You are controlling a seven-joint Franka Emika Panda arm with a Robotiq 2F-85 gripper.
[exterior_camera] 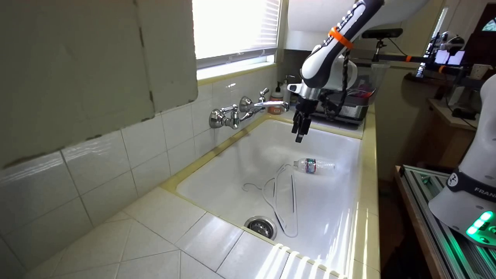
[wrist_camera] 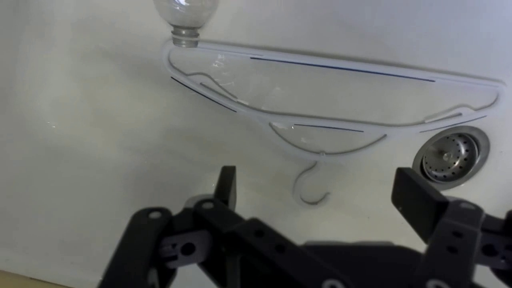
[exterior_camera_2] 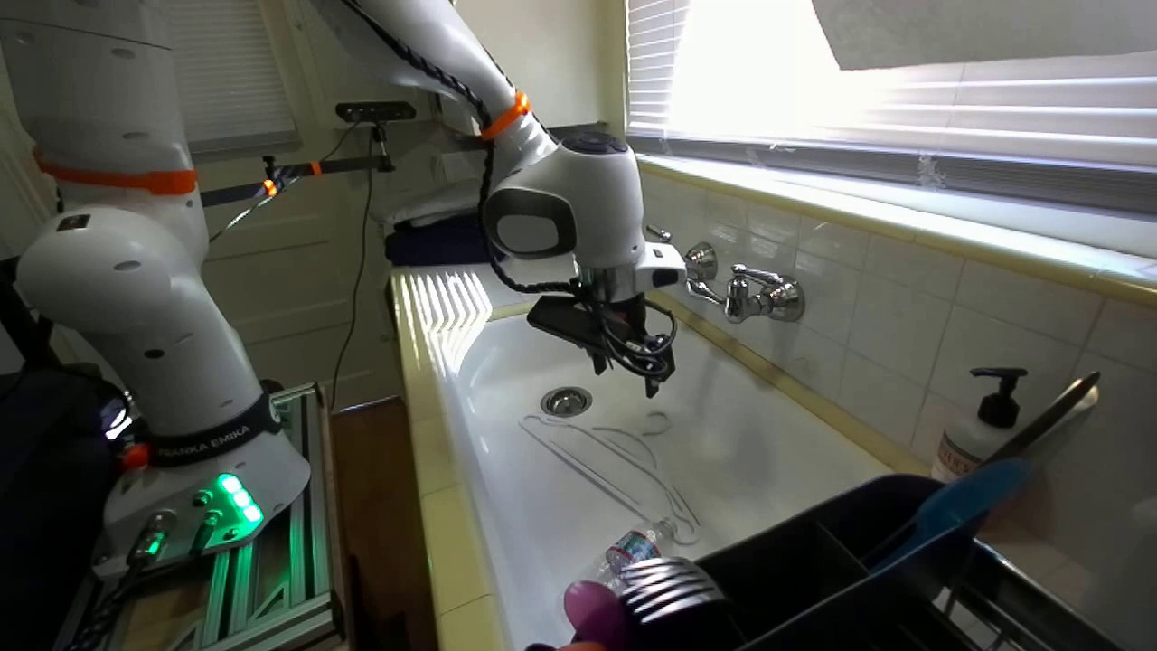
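Observation:
A white plastic hanger [wrist_camera: 331,124] lies flat on the bottom of the white sink [wrist_camera: 96,158], its hook [wrist_camera: 307,192] pointing toward the tap side. Beside one end of the hanger rests a clear bottle [exterior_camera: 314,166] with a coloured label; in the wrist view only its neck and shoulder [wrist_camera: 187,19] show, the neck at the hanger's corner. My gripper is open above the sink, its two dark fingers wide apart with only air between them. From the wrist view the hook appears in the gap, well below the fingertips.
The drain [wrist_camera: 449,156] is near the hanger's other end. Wall taps [exterior_camera: 251,107] reach over the sink's edge. A black dish rack [exterior_camera_2: 857,553] with utensils and a soap bottle [exterior_camera_2: 982,423] stand at one end. Much of the basin is bare.

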